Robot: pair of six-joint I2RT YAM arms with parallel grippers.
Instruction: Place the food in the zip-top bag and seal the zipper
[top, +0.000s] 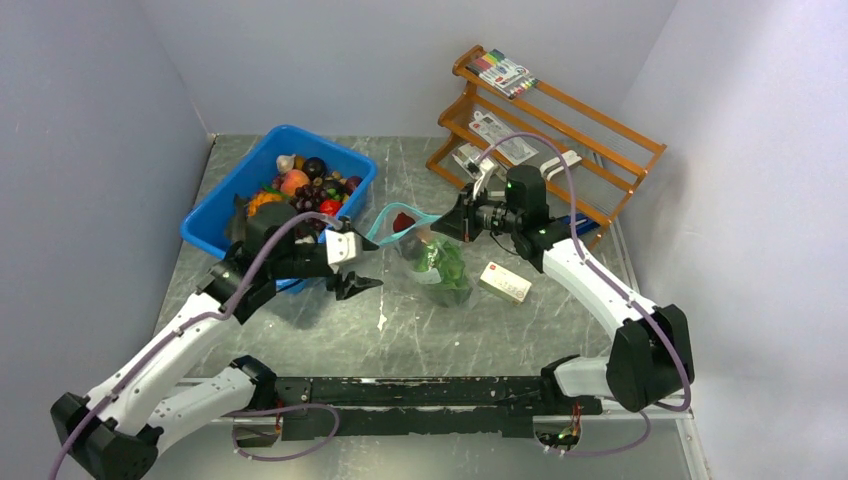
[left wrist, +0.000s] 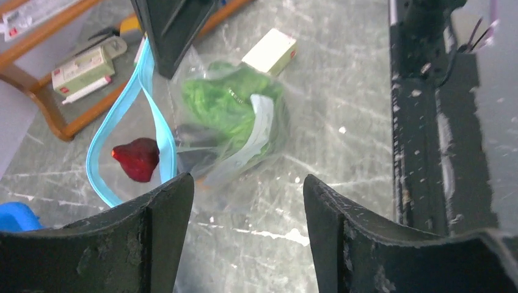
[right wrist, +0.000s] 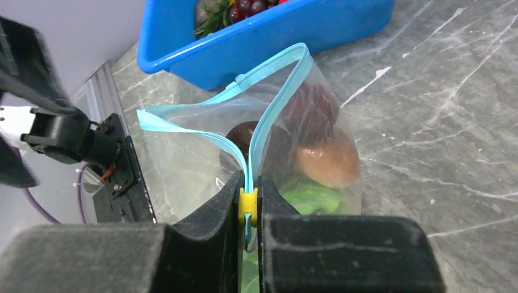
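The clear zip top bag [top: 432, 268] stands at mid-table with its blue-rimmed mouth [left wrist: 164, 143] gaping toward the left. Through its film show a green leafy item [top: 440, 262], a dark red item [left wrist: 138, 160] and a brownish-orange round one [right wrist: 330, 160]. My right gripper is shut on the bag's rim at one end of the mouth, a yellow zipper slider [right wrist: 247, 204] between its fingers. On the bag's left side my left gripper [top: 362, 268] is open, with nothing between its fingers; the mouth lies just beyond them.
A blue bin [top: 205, 222] of mixed play food stands at the back left. At the back right is a wooden rack [top: 560, 150]. A small white box [top: 505, 282] lies right of the bag. Bare table stretches in front.
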